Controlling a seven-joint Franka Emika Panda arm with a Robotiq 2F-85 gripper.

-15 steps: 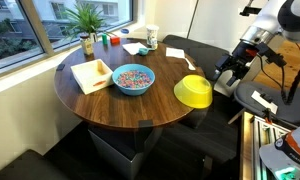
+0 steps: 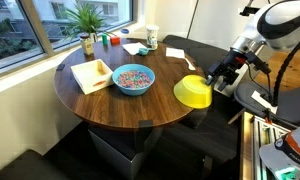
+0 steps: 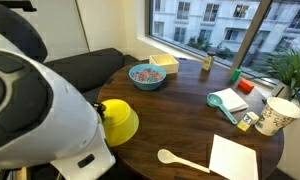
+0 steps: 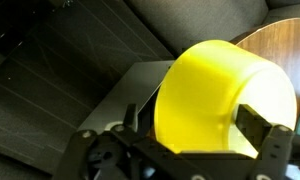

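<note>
A yellow bowl [image 2: 193,92], seemingly upside down, sits at the right edge of the round wooden table [image 2: 170,72]. My gripper [image 2: 214,77] is right beside it, close to its upper right side. In the wrist view the yellow bowl [image 4: 205,95] fills the space ahead of my gripper. Its fingers [image 4: 252,123] stand wide apart, one near the bowl's left side and the other overlapping its right part. Whether they touch the bowl cannot be told. In the second exterior view the arm partly covers the yellow bowl [image 3: 120,122].
A blue bowl [image 2: 134,79] of small colourful pieces and a cream tray [image 2: 92,76] stand on the table. A white spoon [image 3: 182,160], white paper [image 3: 233,158], a teal ladle [image 3: 222,106] and a potted plant [image 3: 282,106] are spread over it. Near the table's middle is the blue bowl.
My gripper has shifted slightly down and closer to the yellow bowl, its wrist turning a little. The bowl and the other things on the table look unmoved.
</note>
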